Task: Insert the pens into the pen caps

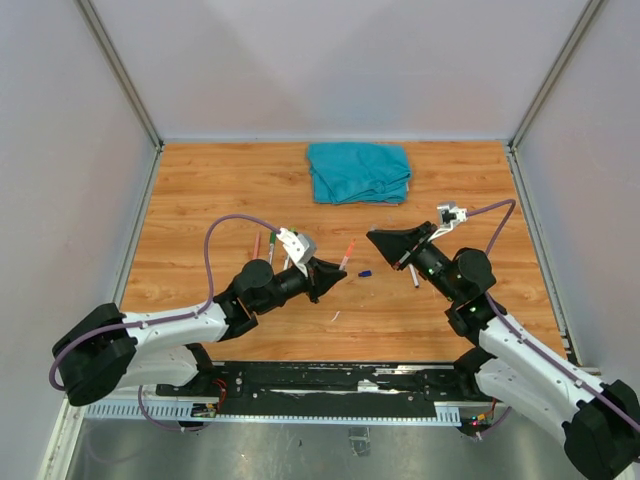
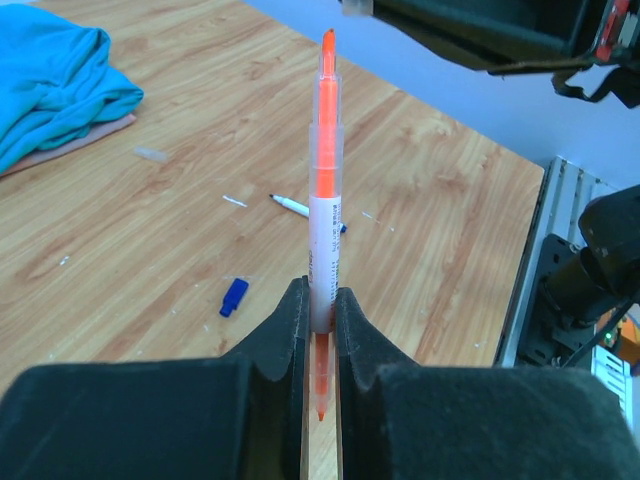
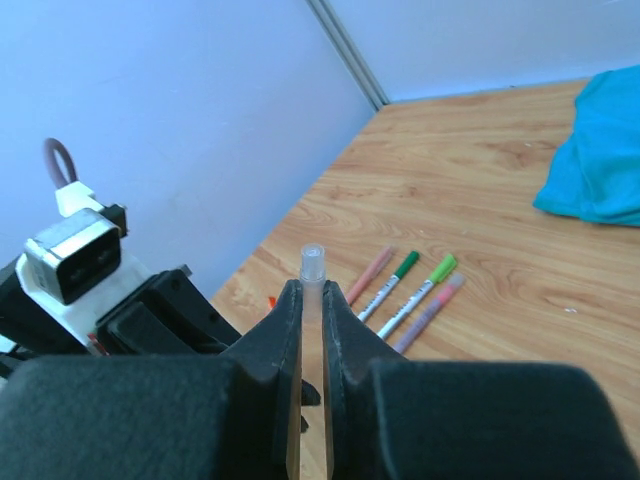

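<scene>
My left gripper is shut on an upright orange marker (image 2: 325, 240), its orange tip pointing up. My right gripper is shut on a translucent cap (image 3: 312, 264). In the top view the right gripper sits higher and to the right of the marker's tip, a short way apart. A white pen (image 2: 298, 208) and a blue cap (image 2: 235, 296) lie on the table. Several pens, among them a green one (image 3: 393, 280) and a pink one (image 3: 430, 314), lie at the left of the table.
A folded teal cloth (image 1: 358, 173) lies at the back centre of the wooden table (image 1: 220, 180). Small clear pieces lie scattered near the middle. Walls border the table at the back and sides; the front middle is mostly clear.
</scene>
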